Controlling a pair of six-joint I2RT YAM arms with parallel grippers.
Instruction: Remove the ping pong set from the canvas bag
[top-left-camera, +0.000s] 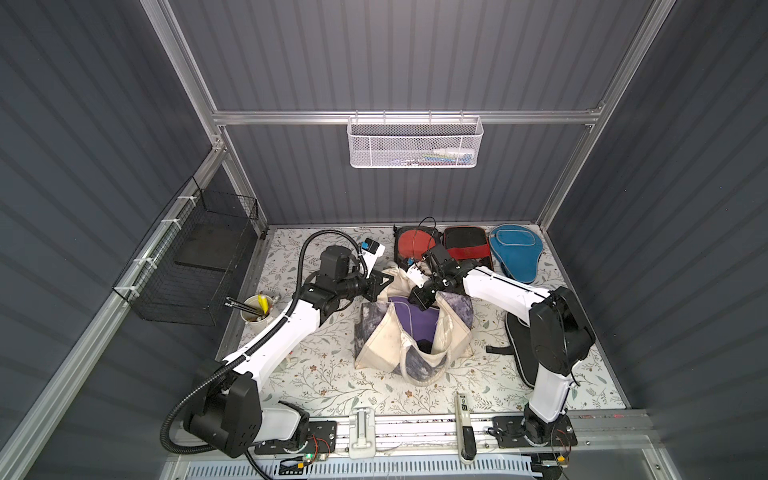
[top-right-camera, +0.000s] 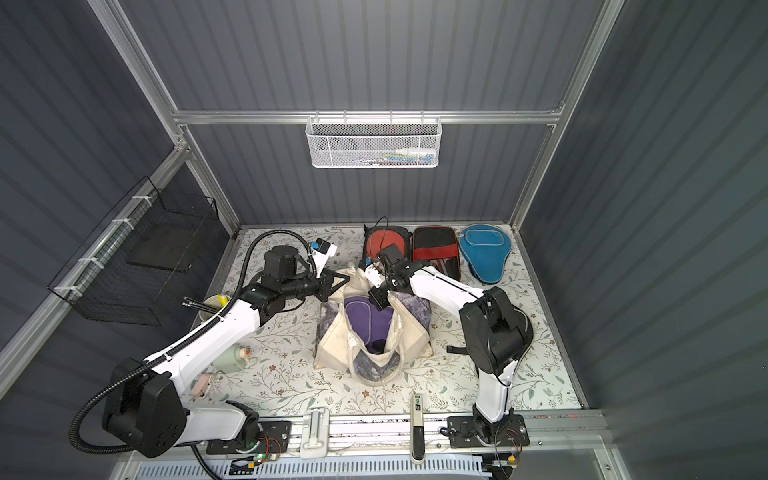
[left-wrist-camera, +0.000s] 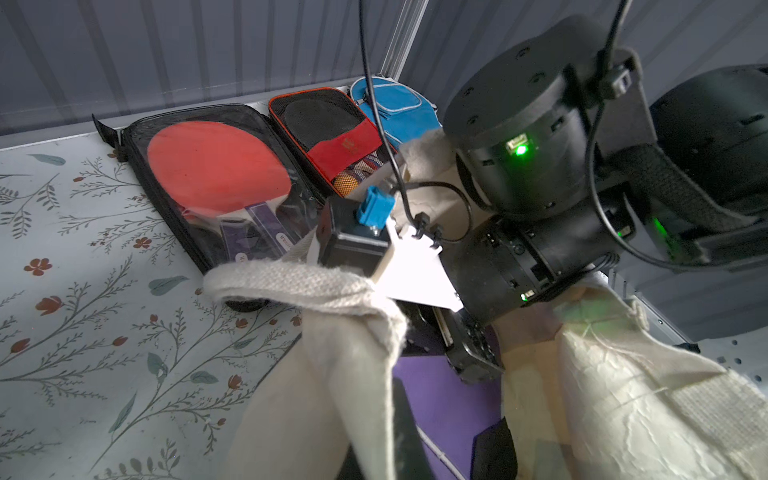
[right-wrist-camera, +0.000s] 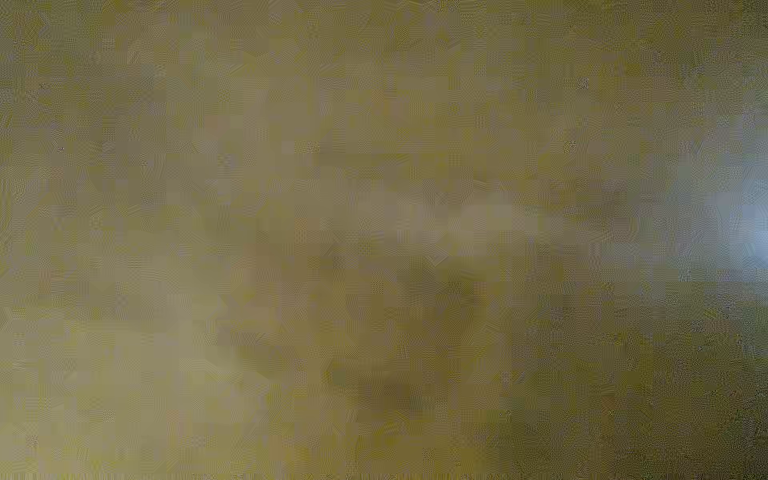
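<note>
The canvas bag (top-left-camera: 372, 345) sits open mid-table, holding a purple ping pong case (top-left-camera: 409, 318). My right gripper (top-left-camera: 420, 300) reaches down inside the bag at the back, shut as far as shows, beside the purple case; its fingertips are partly hidden. My left gripper (top-left-camera: 380, 282) is at the bag's upper left rim, shut, with pale canvas fabric (left-wrist-camera: 344, 336) close across it in the left wrist view; whether it pinches any cloth is unclear. The right wrist view is only a blurred olive-yellow close-up.
Red-and-black cases (top-right-camera: 436, 252) and a blue case (top-right-camera: 484, 249) lie along the back. A black case (top-left-camera: 521, 348) lies at right. A cup of utensils (top-left-camera: 257, 312) stands at left, a black wire basket (top-left-camera: 192, 272) on the left wall, a white basket (top-left-camera: 414, 144) on the back wall.
</note>
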